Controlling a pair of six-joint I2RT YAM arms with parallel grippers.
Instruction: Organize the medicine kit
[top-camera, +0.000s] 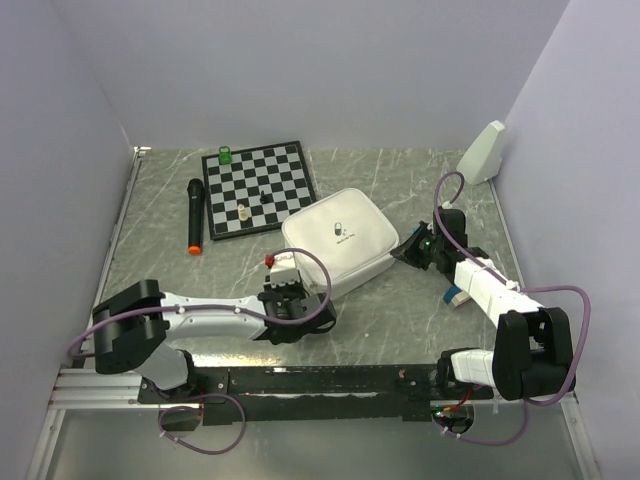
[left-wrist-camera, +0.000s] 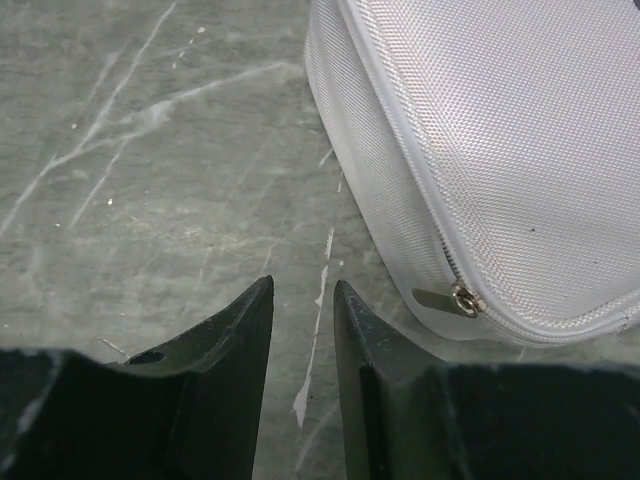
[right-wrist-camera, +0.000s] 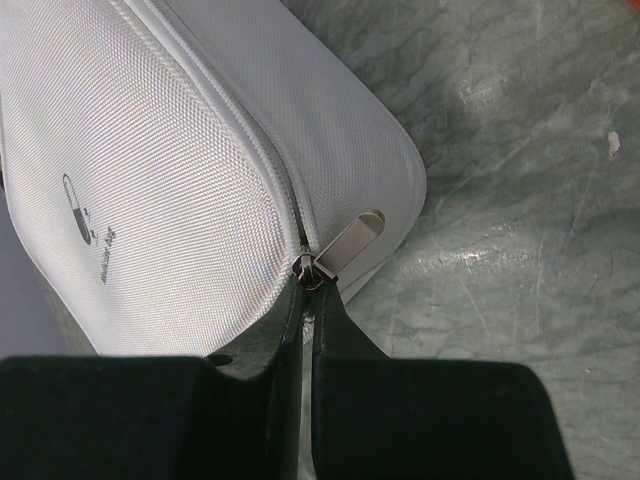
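Observation:
The white zippered medicine kit (top-camera: 345, 230) lies closed in the middle of the table, a pill logo on its lid. At its right corner my right gripper (top-camera: 398, 254) is shut on the zipper pull (right-wrist-camera: 346, 243), as the right wrist view shows. My left gripper is beside the kit's front-left side, over bare marble, with a narrow gap between its fingertips and nothing seen held. Another zipper slider (left-wrist-camera: 466, 300) sits on the kit's edge just to the right of it.
A chessboard (top-camera: 282, 195) with a few small items and a black microphone (top-camera: 195, 210) lie back left. A white object (top-camera: 480, 155) stands back right; blue and white items (top-camera: 454, 295) lie partly behind my right arm. The left and front table areas are mostly clear.

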